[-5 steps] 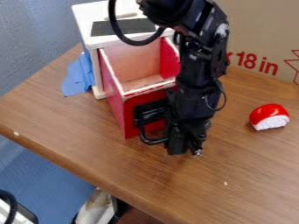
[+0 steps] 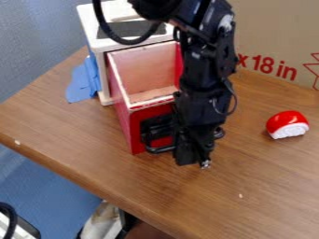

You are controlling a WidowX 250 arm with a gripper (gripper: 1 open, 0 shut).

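Observation:
A black robot arm reaches down from the top of the view, its gripper [image 2: 187, 147] low at the front of a red open-topped box or drawer [image 2: 132, 75] on the wooden table [image 2: 112, 187]. Whether the fingers are shut or hold anything cannot be made out. A white unit [image 2: 100, 37] with a dark panel stands behind the red box.
A red and white object [image 2: 285, 124] lies to the right. A blue cloth [image 2: 82, 82] lies left of the box. A cardboard sheet [image 2: 281, 28] stands at the back. The table's front left is clear.
The arm has shifted slightly; the red box has also moved slightly towards the front.

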